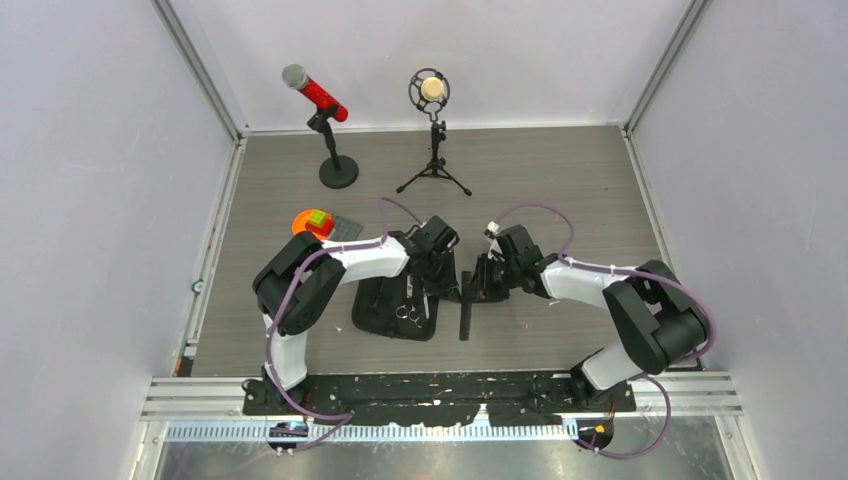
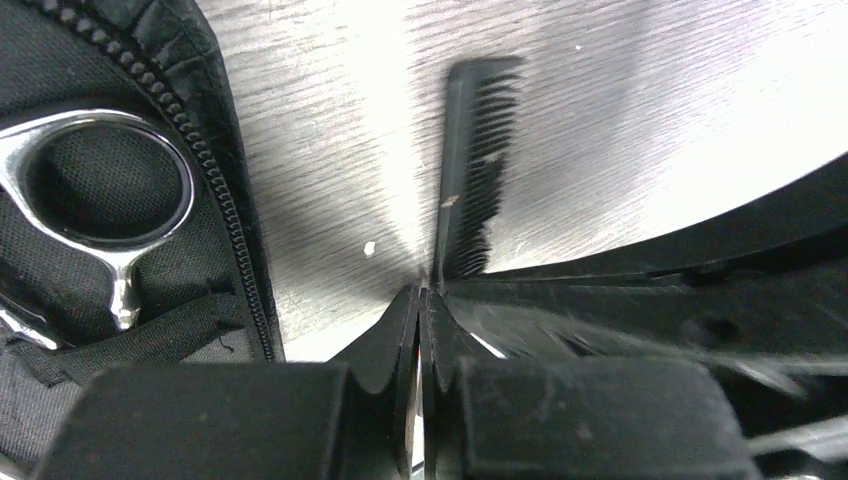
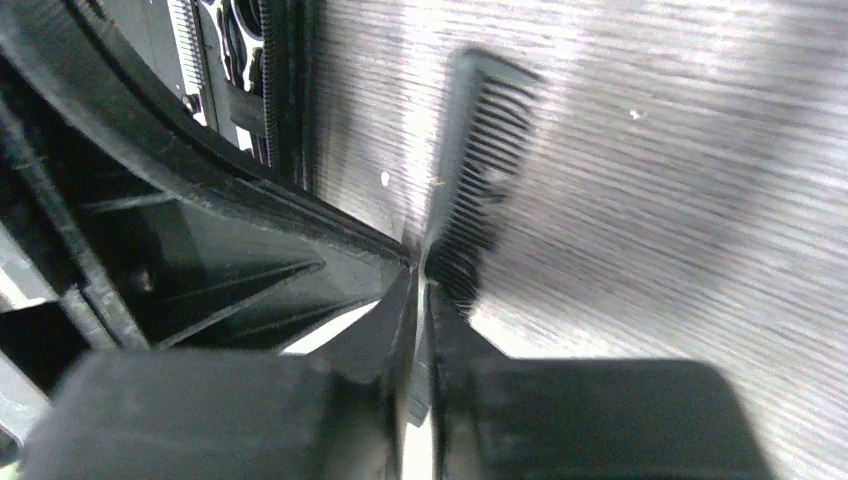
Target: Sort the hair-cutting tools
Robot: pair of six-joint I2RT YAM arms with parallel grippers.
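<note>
The black comb (image 1: pixel 465 318) lies on the table just right of the open black tool case (image 1: pixel 372 318). In the left wrist view my left gripper is shut, its tips at the edge of the comb (image 2: pixel 460 180); nothing shows clearly between them. From the other side, my right gripper reaches the same comb (image 3: pixel 465 170), its fingers close together with a narrow gap at the comb's edge. Whether they grip it is blurred. Scissors (image 1: pixel 408 313) and other slim tools lie in the case, partly under the left arm.
Both grippers nearly touch each other over the comb. Behind stand a red microphone (image 1: pixel 325 100) and a tripod microphone (image 1: pixel 435 150). Coloured blocks (image 1: pixel 320 222) sit in an orange dish at the left. Bare table lies at the far right and in front.
</note>
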